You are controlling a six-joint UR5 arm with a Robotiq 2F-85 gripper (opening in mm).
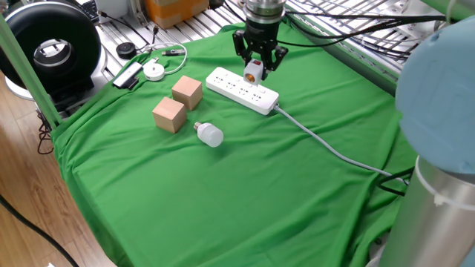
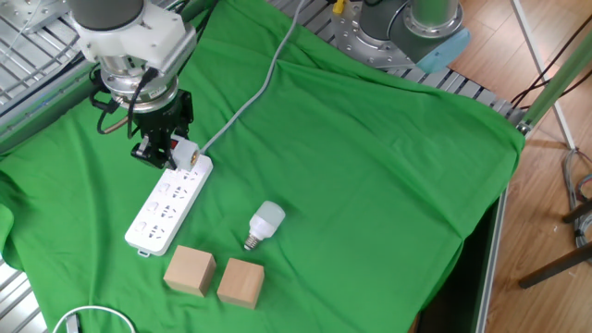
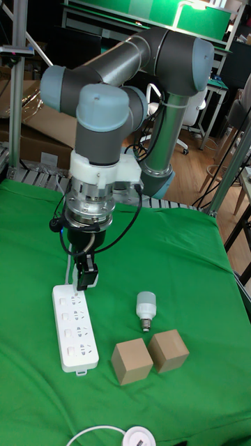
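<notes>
My gripper (image 1: 257, 68) is shut on a small white lamp socket (image 1: 253, 72) with an orange-brown opening and a red mark. In exterior view 1 it appears at the far edge of the white power strip (image 1: 242, 90), near the cable end. Exterior view 2 shows the socket (image 2: 185, 154) over that same end of the strip (image 2: 169, 205); whether they touch I cannot tell. The gripper (image 3: 87, 281) hides most of the socket in exterior view 3. A white light bulb (image 1: 210, 134) lies on its side on the green cloth, apart from the gripper.
Two wooden blocks (image 1: 170, 115) (image 1: 188, 93) sit beside the bulb. The strip's grey cable (image 1: 326, 145) runs across the cloth towards the arm's base. A white round charger with its cable (image 1: 154, 70) lies at the far left. The front of the green cloth (image 1: 200, 208) is clear.
</notes>
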